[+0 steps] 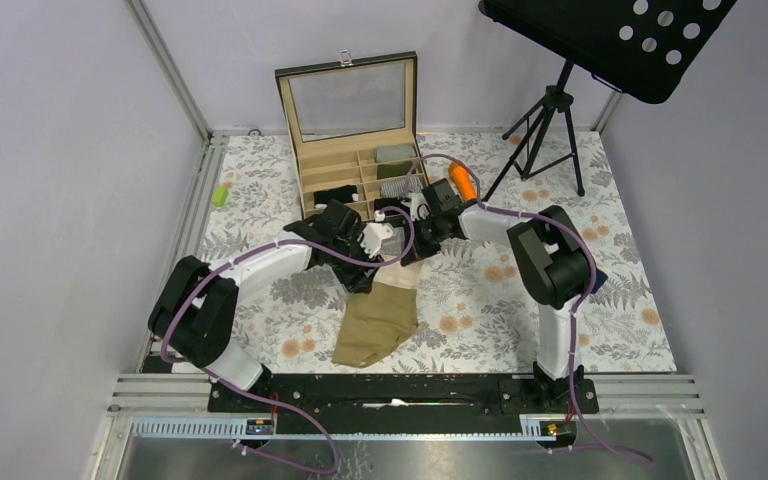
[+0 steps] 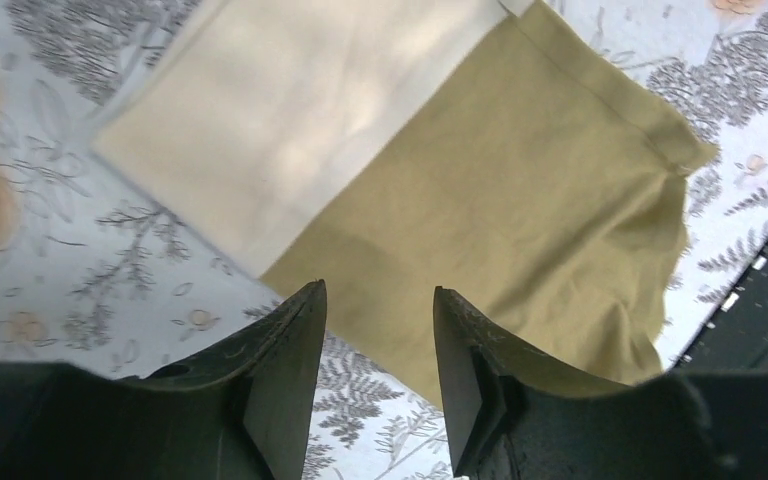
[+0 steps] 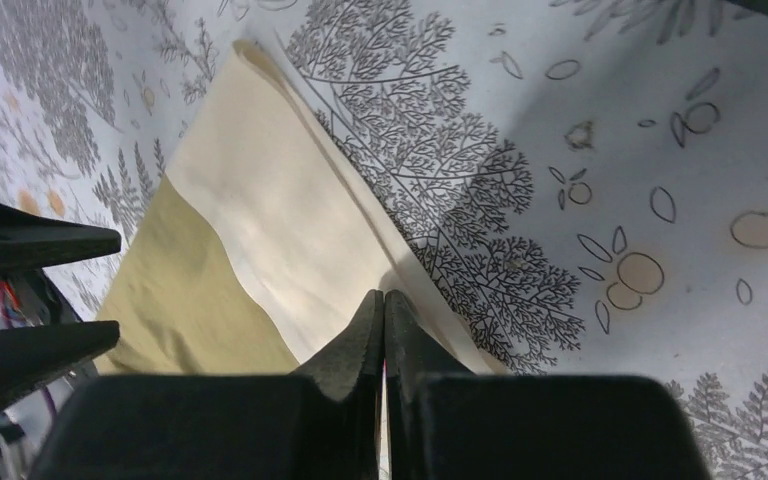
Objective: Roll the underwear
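Observation:
The underwear lies flat, olive at the near part (image 1: 374,330) and cream at the far part (image 2: 290,110). My left gripper is over it, fingertips apart, with nothing seen between them but cloth below; its two fingers also show at the left of the right wrist view. My right gripper is shut at the cream part, by its folded edge, fingertips meeting; I cannot tell whether they touch the cloth. In the top view both wrists hide much of the cream part.
An open compartment case (image 1: 340,155) holding rolled cloths stands behind. An orange object (image 1: 462,180) lies right of it, near a black stand (image 1: 558,100). A green block (image 1: 219,196) lies at the far left. The floral surface is clear either side of the underwear.

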